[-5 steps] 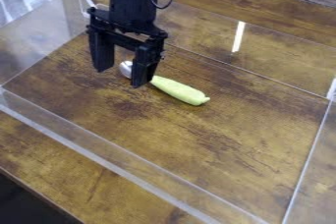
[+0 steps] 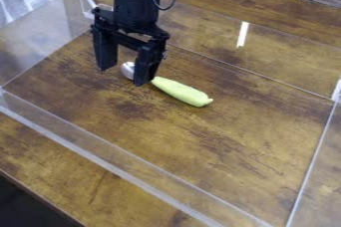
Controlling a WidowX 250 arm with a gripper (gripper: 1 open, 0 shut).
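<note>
My black gripper [image 2: 127,60] hangs at the upper left of the camera view, its two fingers apart and open. Just behind and beside it lies a spoon with a pale green elongated handle [image 2: 181,91] on the wooden work surface, angled toward the lower right. The spoon's metal bowl [image 2: 131,72] sits at its upper end, partly hidden by the gripper. I cannot tell whether the fingers touch the spoon.
Clear plastic walls border the wooden work surface [image 2: 200,151] on the sides and front. The front and right of the surface are bare. White rails stand in the top left corner.
The gripper has shifted very slightly; the spoon on the surface has stayed where it was.
</note>
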